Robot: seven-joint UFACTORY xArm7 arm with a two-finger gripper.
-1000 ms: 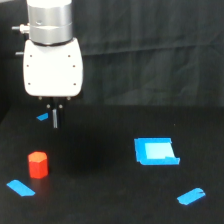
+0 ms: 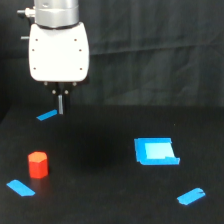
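The white robot gripper [image 2: 61, 103] hangs at the upper left over the dark table, its narrow dark fingers pointing down; whether they are open or shut is hard to tell. A red block [image 2: 38, 164] stands on the table below and left of it. A blue-edged square with a light middle [image 2: 157, 151] lies at the centre right.
Blue strips of tape lie behind the gripper [image 2: 46, 115], at the front left [image 2: 20, 187] and at the front right [image 2: 191, 196]. The middle of the dark table [image 2: 105, 170] is clear. A black curtain hangs behind.
The gripper has moved up and slightly right. The block and the blue-edged square are where they were.
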